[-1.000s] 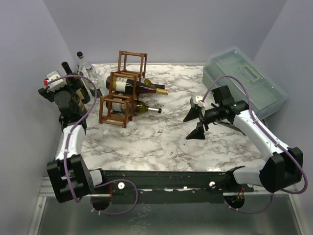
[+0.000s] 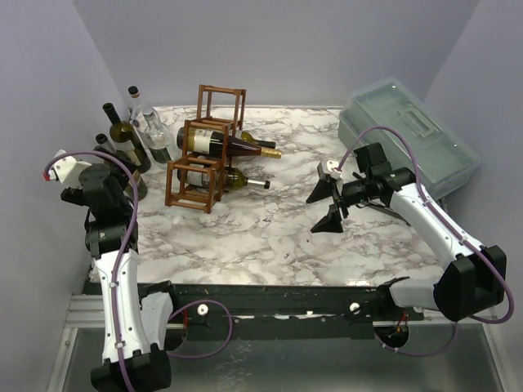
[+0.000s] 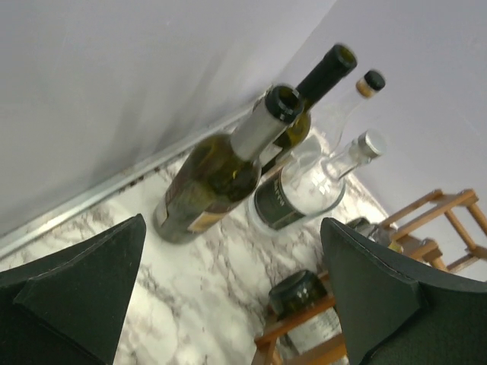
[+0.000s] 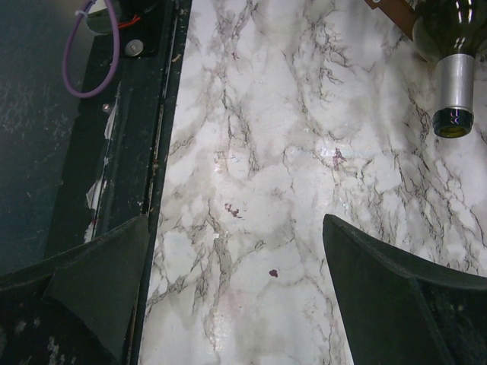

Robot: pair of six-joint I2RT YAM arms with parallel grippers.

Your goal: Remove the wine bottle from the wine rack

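Observation:
The wooden wine rack (image 2: 192, 198) stands left of centre, holding bottles on their sides. A dark bottle with a gold neck (image 2: 237, 147) lies on its upper level, and a green bottle (image 2: 237, 179) lies below. Another green bottle (image 2: 260, 141) pokes out behind. My left gripper is open and empty, near the left wall. Ahead of it stands an upright green bottle (image 3: 221, 171), apart from its fingers. My right gripper (image 2: 312, 216) is open over bare marble, right of the rack. A bottle neck (image 4: 455, 84) shows at the upper right of the right wrist view.
Behind the upright green bottle stand a second dark bottle (image 3: 293, 137) and clear bottles (image 3: 308, 186), close to the left wall. A translucent lidded box (image 2: 409, 135) occupies the back right. The marble surface (image 2: 253, 237) is free in the middle and front.
The right arm has stayed still.

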